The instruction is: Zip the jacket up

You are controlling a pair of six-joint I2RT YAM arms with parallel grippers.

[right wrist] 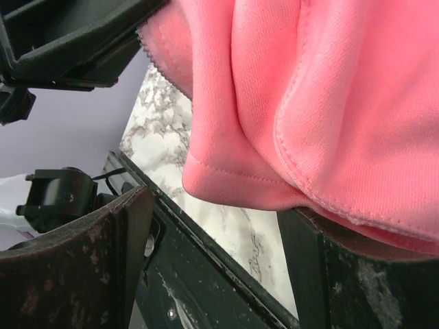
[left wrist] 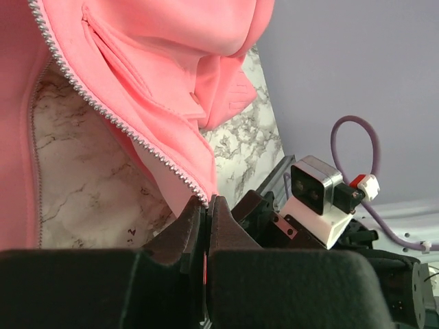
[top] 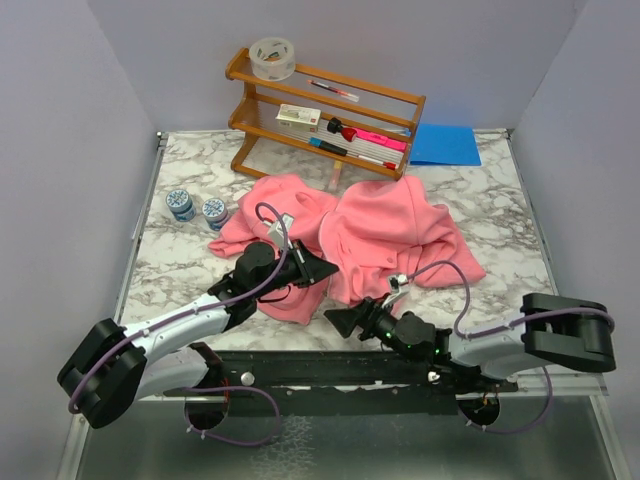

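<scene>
The pink jacket [top: 395,225] lies spread on the marble table with its front open. My left gripper [top: 325,270] is shut on the zipper edge [left wrist: 161,157] near its lower end, which runs into the fingertips in the left wrist view. My right gripper [top: 350,318] is low at the near table edge, below the hem; in the right wrist view its fingers stand open, with the folded hem [right wrist: 236,185] just ahead of and between them.
A wooden shelf [top: 325,85] with tape, pens and small items stands at the back, beside a blue folder [top: 445,150]. Two jars [top: 180,205] sit at the left. The right side of the table is mostly clear.
</scene>
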